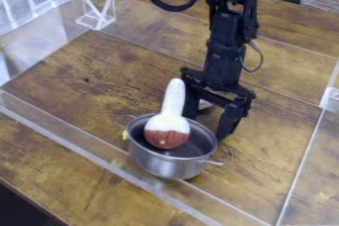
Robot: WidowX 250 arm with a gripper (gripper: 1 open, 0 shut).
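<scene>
A steel pot [167, 162] with side handles stands at the lower middle of the table. A toy [172, 106] with a long white stem and a reddish-brown end rests in it, stem upward. My black gripper [212, 107] is low over the table, right behind and to the right of the pot. A small pale object is partly hidden behind its left side. The fingers are apart and hold nothing.
The wooden table [79, 91] is mostly clear at the left and back. A clear strip crosses the front left. A small white stand [98, 14] sits at the back left.
</scene>
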